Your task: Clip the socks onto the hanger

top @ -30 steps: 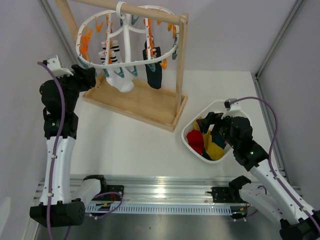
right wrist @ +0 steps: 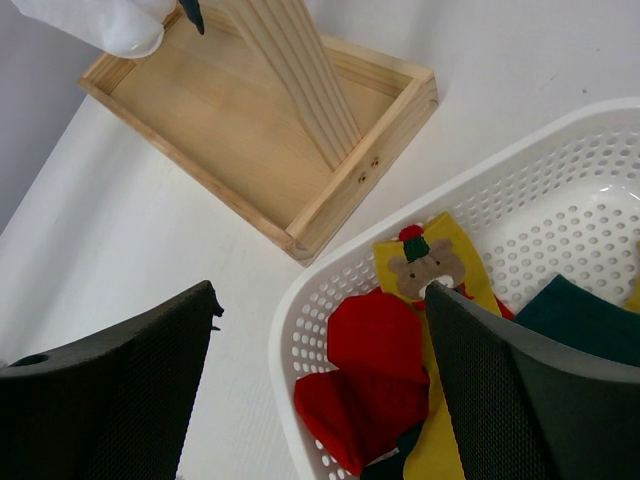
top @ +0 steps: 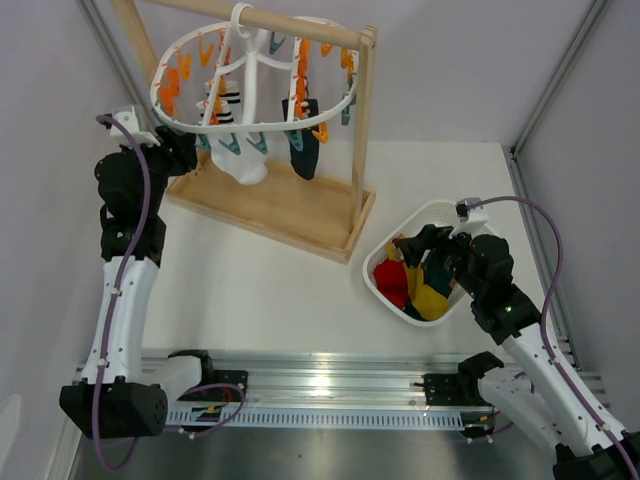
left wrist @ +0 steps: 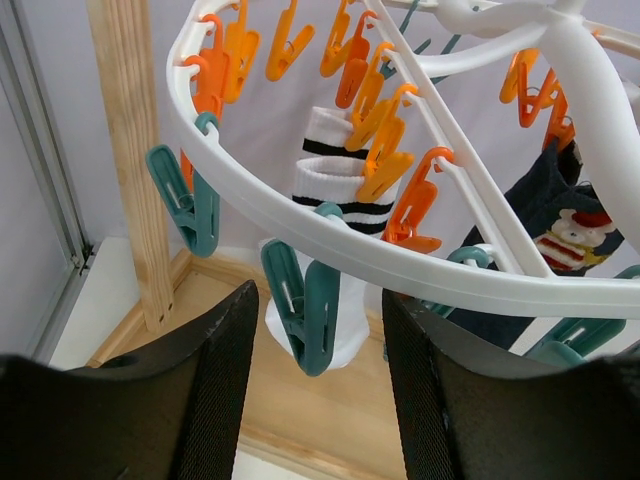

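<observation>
A white round hanger with orange and teal clips hangs from the wooden frame. White striped socks and a dark sock with a cartoon face hang from it. My left gripper is open just in front of the hanger's near rim, below a teal clip, with nothing held. My right gripper is open above the white basket, which holds red socks, a yellow bear sock and dark green cloth.
The wooden base stands under the hanger. The white table is bare between my left arm and the basket.
My left arm has moved slightly to the right at the hanger's left side. The right arm has barely moved, and the hanger has shifted very slightly.
</observation>
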